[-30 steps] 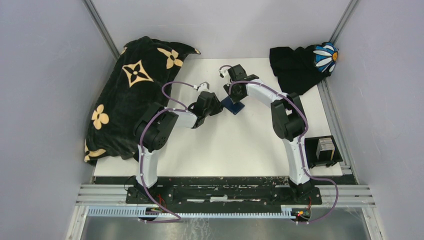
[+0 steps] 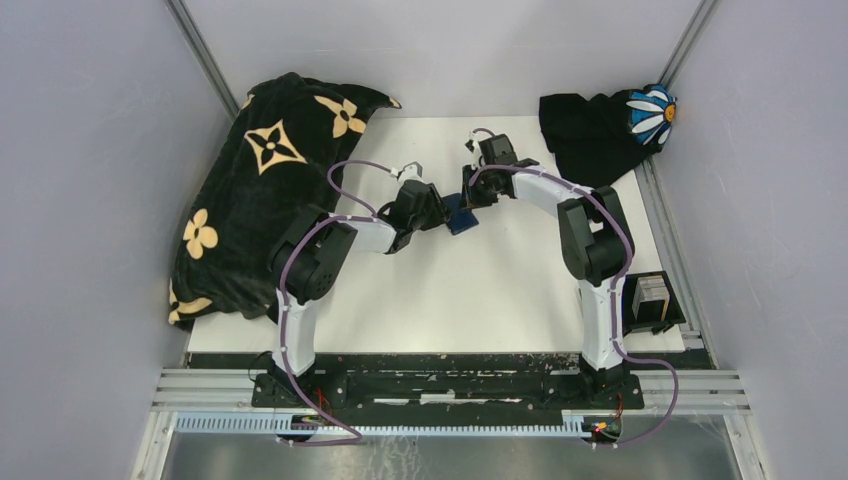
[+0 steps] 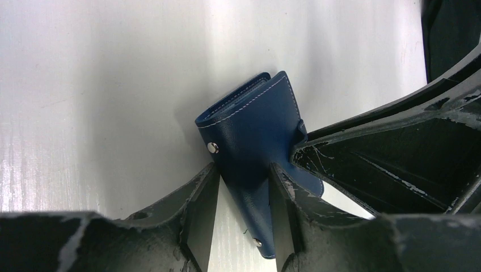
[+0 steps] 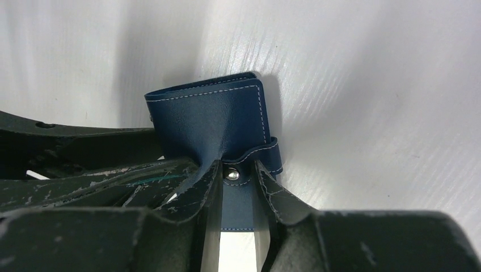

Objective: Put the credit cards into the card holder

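Note:
A dark blue card holder (image 2: 462, 222) with white stitching lies folded over on the white table, between the two grippers. Its strap and silver snap (image 4: 231, 174) show in the right wrist view, close beyond the fingertips of my right gripper, whose fingers stand a little apart. My left gripper is at the holder's studded side, a wider gap between its fingers, with blue leather visible through it. At the strap edge, a right-gripper finger (image 3: 363, 141) appears to touch the holder. No credit cards can be made out.
A black tray (image 2: 676, 318) holding a pale block stands at the lower right. Dark patterned cloth (image 2: 290, 200) covers the left side, and another black cloth (image 2: 590, 140) lies at the back right. The front middle of the table is clear.
The card holder has turned, its near end swinging left and towards the front. The left arm has barely moved.

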